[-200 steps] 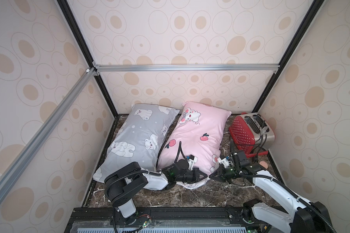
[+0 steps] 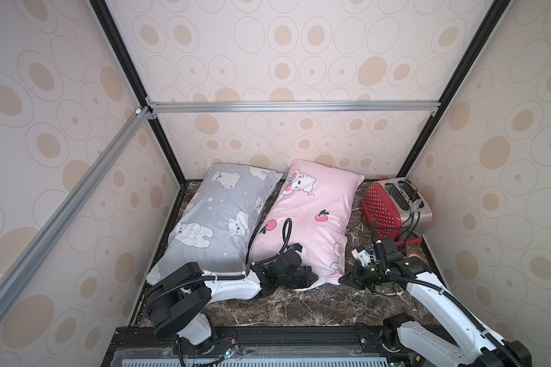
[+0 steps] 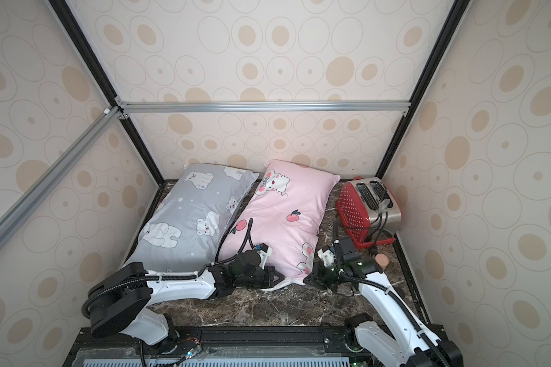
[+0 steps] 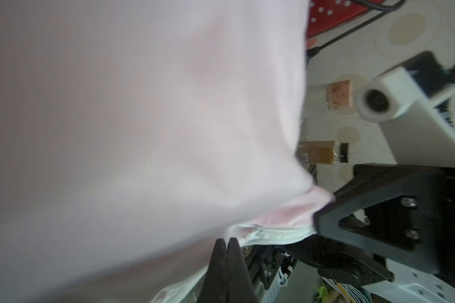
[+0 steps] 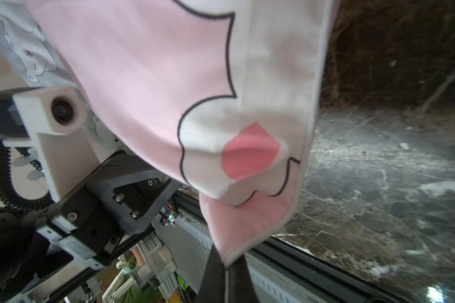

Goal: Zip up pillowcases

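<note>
The pink pillow (image 2: 312, 226) with mouse and fruit prints lies on the dark marble surface, its zipped end toward me. At its near right corner, my right gripper is shut on the pillowcase corner (image 5: 240, 222) and draws it to a point. My left gripper is shut at the white zipper edge (image 4: 278, 235); whether a slider or cloth sits between its tips cannot be made out. A small gap of zipper edge separates the grippers. The grey bear-print pillow (image 2: 217, 214) lies to the left, partly behind my left arm.
A red and silver toaster (image 2: 398, 208) with a dark cable stands at the right, behind my right arm. Bare marble (image 2: 257, 313) runs along the front. Walls close in the back and sides.
My grippers have drawn apart: the left went slightly left, the right slightly right. The zipper edge between them, which sagged forward in a loop, is now straighter.
</note>
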